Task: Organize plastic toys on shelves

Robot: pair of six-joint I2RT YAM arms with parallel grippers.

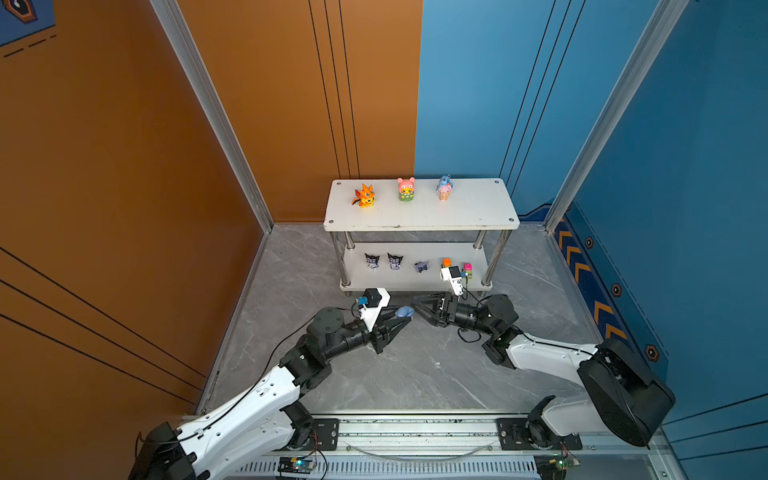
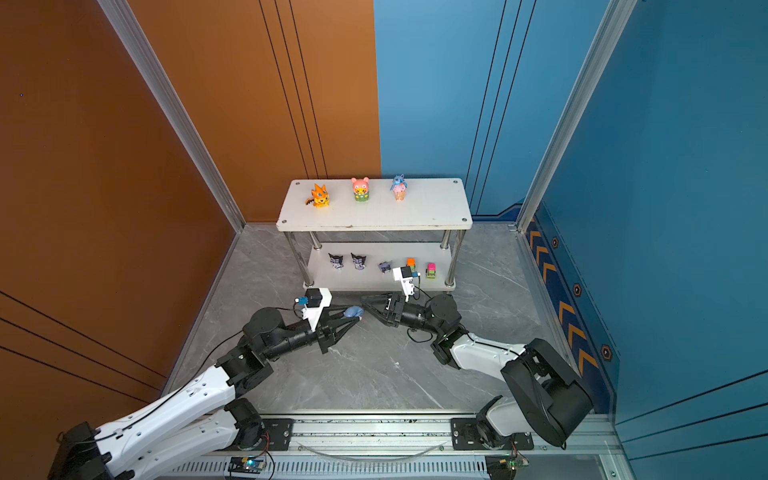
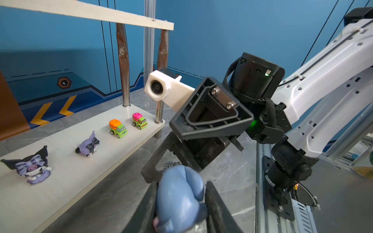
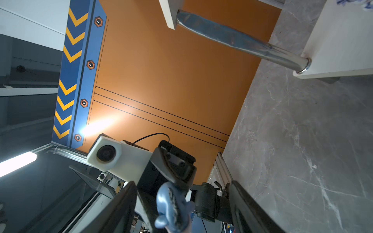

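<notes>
A blue toy [image 3: 179,200] is held between the fingers of my left gripper [image 1: 400,321], in the air in front of the shelf. Facing it from the right is my right gripper [image 1: 424,310], open, its fingers on either side of the toy [image 4: 173,207] in the right wrist view; whether they touch it I cannot tell. On the shelf's upper board [image 1: 480,212] stand an orange toy [image 1: 365,196], a pink toy [image 1: 406,189] and a blue-and-pink toy [image 1: 445,188]. The lower board [image 3: 70,155] carries dark-and-purple figures [image 3: 31,165], a lilac figure [image 3: 88,145] and two small green vehicles [image 3: 118,128].
Metal posts [image 3: 123,66] join the two boards. Grey floor [image 1: 448,376] lies clear below the grippers. The two grippers stand very close to each other. The right part of the upper board is bare.
</notes>
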